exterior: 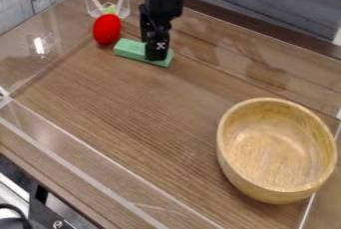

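Note:
My black gripper (pixel 155 44) is lowered at the upper middle, directly over a green block (pixel 134 50) lying flat on the wooden table. Its fingers are open and reach down to the block; whether they touch it is hard to tell. A red oval object (pixel 107 29) lies just left of the block.
A clear plastic stand (pixel 107 4) sits behind the red one, near the back edge. A large wooden bowl (pixel 274 153) fills the lower right. The middle and lower left of the table (pixel 120 133) are clear. A white wall borders the back right.

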